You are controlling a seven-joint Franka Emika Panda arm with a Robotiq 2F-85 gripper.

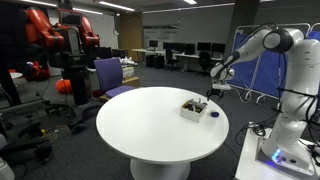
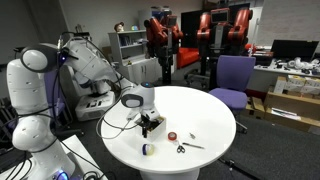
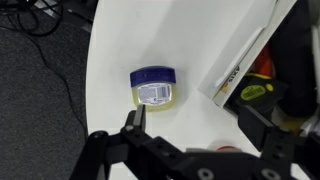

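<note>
In the wrist view my gripper is open, its black fingers set wide apart with nothing between them. Beyond the left finger, on the white table (image 3: 112, 60), lies a small round item (image 3: 153, 90) with a dark blue rim and a pale yellowish label. A white box (image 3: 235, 58) with mixed objects inside lies to its right in that view. Exterior view 2 has the gripper (image 2: 148, 130) above the table near the box, with the blue-rimmed item (image 2: 148, 150) closer to the camera. Exterior view 1 shows this item (image 1: 214, 114) right of the box (image 1: 194, 112).
Scissors (image 2: 181, 149), a red ring-shaped item (image 2: 172, 135) and a small object (image 2: 193, 135) lie on the table in exterior view 2. Much of the round tabletop (image 1: 140, 115) is bare in exterior view 1. A purple chair (image 1: 110, 76) stands beyond its edge.
</note>
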